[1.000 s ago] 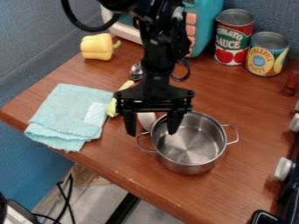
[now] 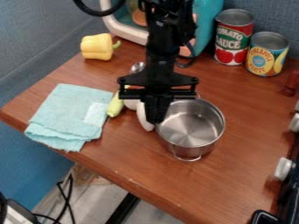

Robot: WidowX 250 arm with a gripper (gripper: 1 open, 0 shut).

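Note:
My black gripper [image 2: 156, 112] points down at the left rim of a steel pot [image 2: 191, 129], near the middle of the wooden table. Whether its fingers are open or shut is hard to make out. A white object [image 2: 145, 119] sits just left of the pot, partly hidden by the gripper. A yellow-green item [image 2: 117, 103] lies beside the light blue cloth [image 2: 63, 117], left of the gripper.
A yellow pepper [image 2: 98, 47], a tomato sauce can [image 2: 232, 37] and a second can [image 2: 267, 54] stand at the back, with a teal bin [image 2: 205, 19]. A black appliance [image 2: 285, 201] lines the right edge. The table surface in front of the pot is clear.
The gripper has risen slightly. The pot has turned, its handle now at the front, and sits slightly differently on the table.

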